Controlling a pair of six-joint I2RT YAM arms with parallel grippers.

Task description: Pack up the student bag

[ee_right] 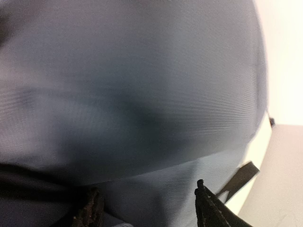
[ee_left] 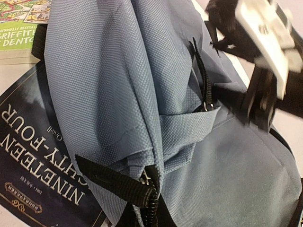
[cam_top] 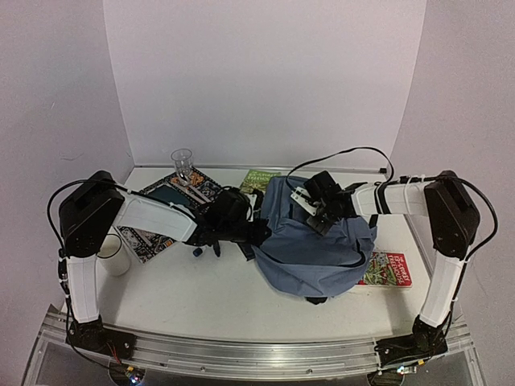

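The blue-grey student bag (cam_top: 310,269) lies slumped on the right half of the table. At its left edge my left gripper is shut on the bag's zipper edge, where a black tab (ee_left: 113,179) sticks out. My right gripper (cam_top: 312,211) is over the bag's upper middle. In the right wrist view its fingers (ee_right: 208,205) stand wide apart in front of blue-grey cloth, and I see nothing gripped between them. The bag's inside is mostly hidden by folded fabric.
A dark "Nineteen Eighty-Four" book (ee_left: 42,156) lies under the bag's left side. A green book (cam_top: 261,178) sits behind the bag and a red one (cam_top: 388,269) to its right. A glass (cam_top: 183,161), patterned mat (cam_top: 149,248) and white cup (cam_top: 113,256) occupy the left. The front centre is clear.
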